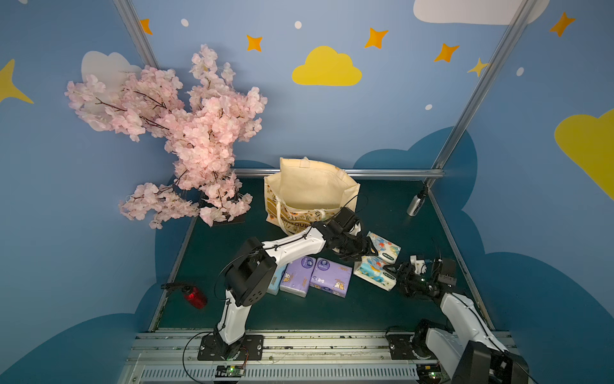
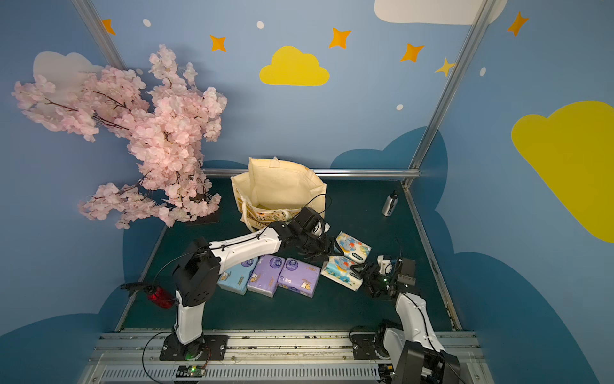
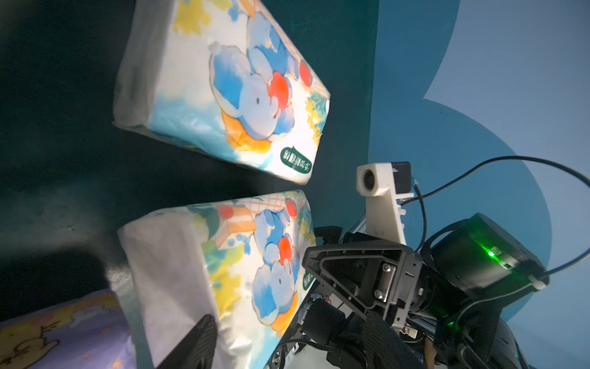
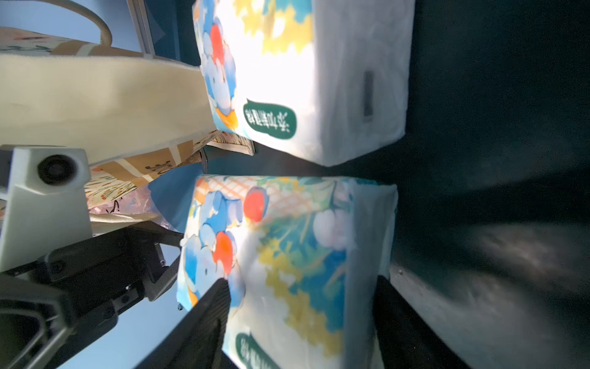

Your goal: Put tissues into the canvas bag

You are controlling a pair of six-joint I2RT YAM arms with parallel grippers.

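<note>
Both grippers are at the lower white elephant-print tissue pack (image 1: pixel 374 274): my left gripper (image 1: pixel 360 249) at its left end, its fingers around the pack in the left wrist view, and my right gripper (image 1: pixel 397 274) at its right end, fingers either side of it in the right wrist view, closure unclear. A second white pack (image 2: pixel 353 245) lies just behind. Two purple packs (image 2: pixel 298 276) and a blue pack (image 2: pixel 233 277) lie to the left, partly under the left arm. The canvas bag (image 1: pixel 311 179) stands upright at the back with its top open.
A pink blossom tree (image 1: pixel 198 147) stands back left, a silver bottle (image 1: pixel 416 203) back right and a red object (image 1: pixel 195 297) at the front left edge. Clear table shows right of the bag and along the front.
</note>
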